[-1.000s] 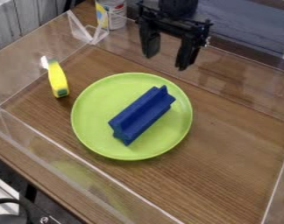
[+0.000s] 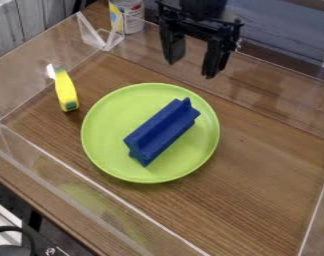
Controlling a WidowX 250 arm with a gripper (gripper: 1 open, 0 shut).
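My black gripper [image 2: 196, 50] hangs at the top centre of the camera view, over the back of the wooden table, open with nothing visible between its fingers. Below it a green plate [image 2: 106, 127] holds a dark blue bar-shaped object [image 2: 162, 131], lying diagonally. A yellow object [image 2: 65, 91] with a white tip and green end lies to the left of the plate.
A can [image 2: 126, 16] stands at the back left, beside a clear plastic item [image 2: 98, 32]. Transparent walls edge the table. The wood [image 2: 265, 170] to the right of the plate is clear.
My gripper has shifted slightly at the back of the table. The plate, blue bar and yellow object have stayed where they were.
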